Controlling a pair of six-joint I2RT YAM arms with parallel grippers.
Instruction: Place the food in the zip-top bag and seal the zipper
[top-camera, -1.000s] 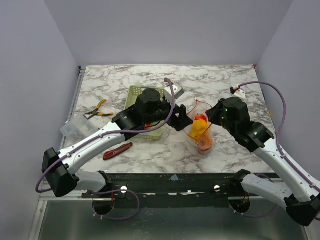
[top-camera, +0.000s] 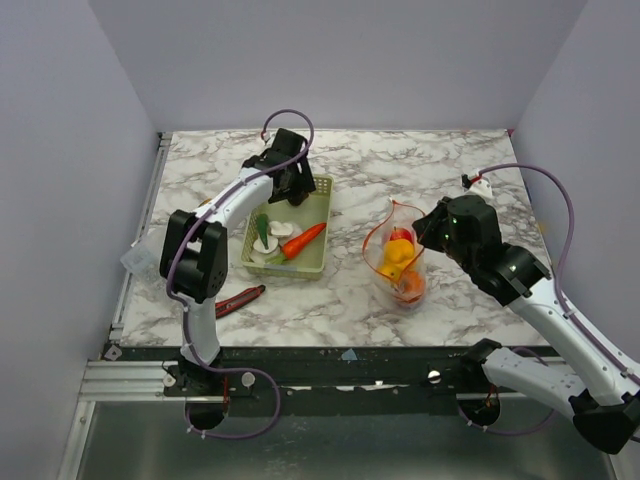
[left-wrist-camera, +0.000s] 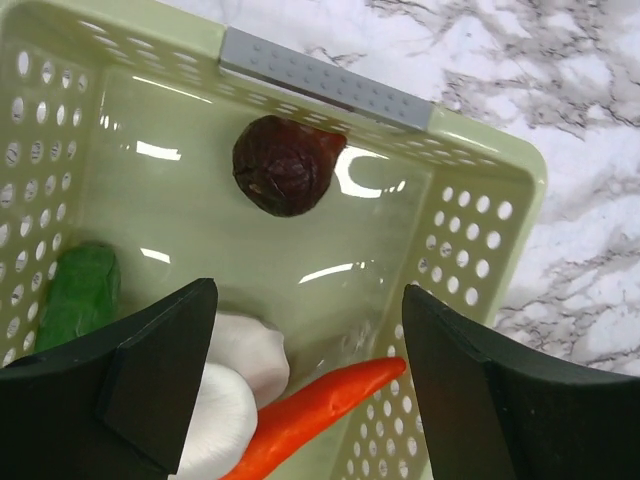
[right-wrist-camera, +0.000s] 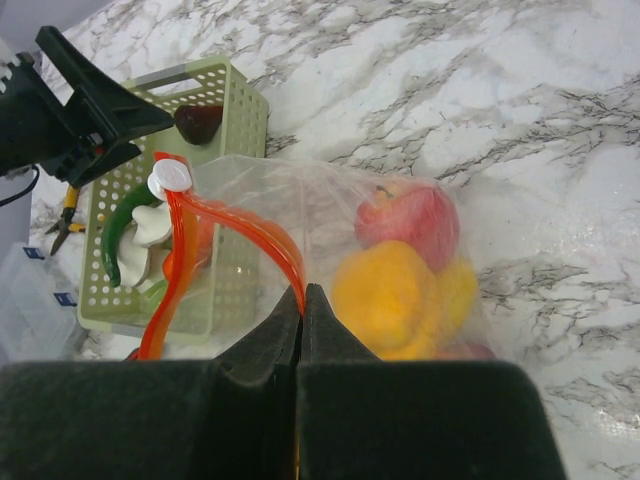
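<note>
My left gripper (top-camera: 295, 180) hovers open over the green basket (top-camera: 300, 268), which holds a dark round food (left-wrist-camera: 285, 165), a green pepper (left-wrist-camera: 78, 295), white pieces (left-wrist-camera: 205, 420) and a carrot (left-wrist-camera: 305, 415). My right gripper is shut on the red zipper rim of the clear bag (right-wrist-camera: 270, 190), holding it upright with its mouth parted. Inside the bag are a red food (right-wrist-camera: 410, 220), yellow pieces (right-wrist-camera: 385, 300) and an orange one (top-camera: 408, 285).
At the left lie pliers (right-wrist-camera: 69, 208), a clear container (top-camera: 142, 258) and a red box cutter (top-camera: 240, 298). Bare marble (top-camera: 430, 160) fills the back and the space right of the bag.
My left gripper has swung from beside the bag leftward and back, to above the basket. My right arm and the bag have not visibly moved.
</note>
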